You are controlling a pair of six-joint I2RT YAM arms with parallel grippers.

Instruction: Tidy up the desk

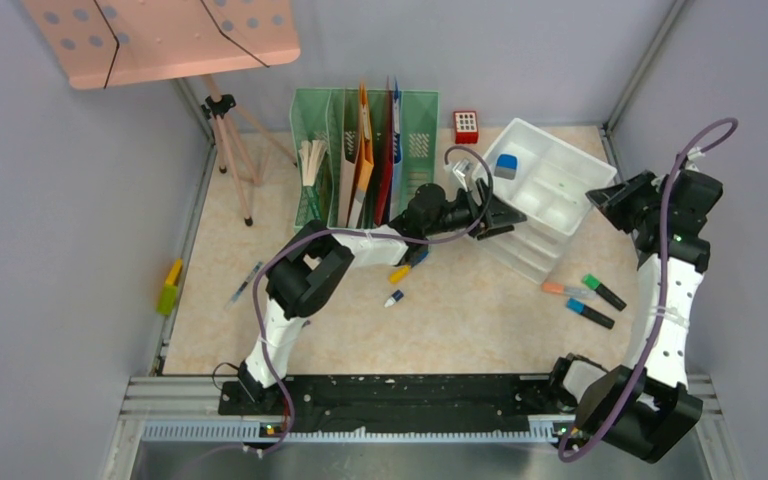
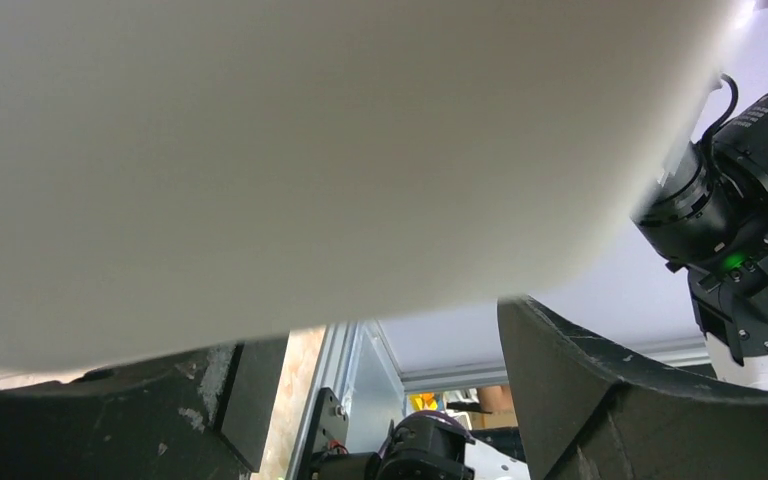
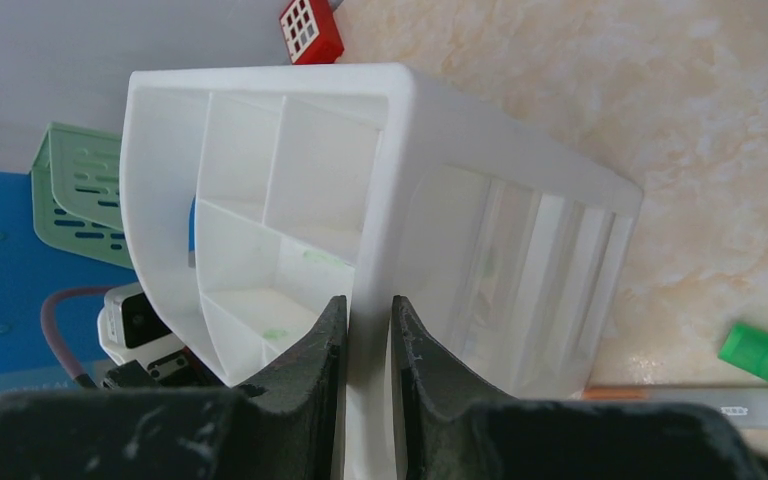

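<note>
A white desk organizer [image 1: 533, 248] with compartments on top and stepped tiers on its front stands askew at the back right. My right gripper is shut on the rim at one corner, the white wall running between its fingertips. From the left, my left gripper [image 1: 513, 216] reaches over the organizer's opposite side. In the left wrist view the organizer's blurred white surface [image 2: 290, 160] fills most of the picture, and the left fingers [image 2: 575, 390] stand wide apart. A blue-topped item [image 1: 506, 166] sits in a compartment.
Green [image 1: 604, 291], blue [image 1: 590, 313] and orange [image 1: 562, 289] markers lie in front of the organizer. A green file rack [image 1: 420, 103] holds folders; a red calendar block [image 1: 466, 127] stands behind. Yellow [image 1: 400, 274] and white [image 1: 393, 298] pens lie mid-desk. The front centre is mostly clear.
</note>
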